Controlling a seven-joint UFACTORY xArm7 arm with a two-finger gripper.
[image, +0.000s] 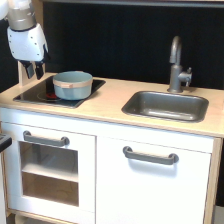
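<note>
At the upper left my white gripper (35, 72) points down above the back left corner of the counter, left of the pot. Its two dark fingertips stand a little apart, and nothing shows between them. A blue-grey pot (72, 86) with a pale band or handle on its front side sits on the black cooktop (42, 93), toward the right. The inside of the pot can hardly be seen from here.
A grey sink (166, 106) with a dark faucet (178, 68) is set into the wooden counter (112, 96) at the right. Below are an open-fronted or glazed oven door (48, 138) and a white cabinet door (150, 190), both with grey handles. A dark object (4, 142) pokes in at the left edge.
</note>
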